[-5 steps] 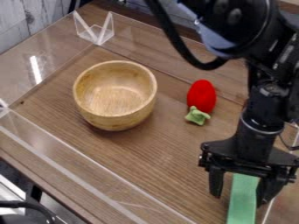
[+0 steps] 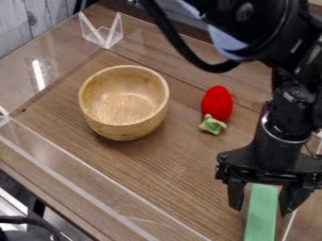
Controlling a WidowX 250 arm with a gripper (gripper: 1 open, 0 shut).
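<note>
My black gripper (image 2: pixel 262 188) is at the right of the camera view, low over a long pale green object (image 2: pixel 262 224) that lies at the table's front right. Its fingers point down at the upper part of that object and partly cover it; whether they are open, shut or touching it I cannot tell. A wooden bowl (image 2: pixel 120 102) stands at the upper left. A red rounded object (image 2: pixel 217 102) lies right of the bowl, with a small green item (image 2: pixel 213 125) just below it.
A clear plastic stand (image 2: pixel 102 32) is at the back left. The table (image 2: pixel 126 179) is clear between the bowl and my gripper. Its left edge runs down to the bottom left, with a black cable beyond.
My gripper has shifted slightly while staying over the green object. The bowl, the red object and the small green item have not moved.
</note>
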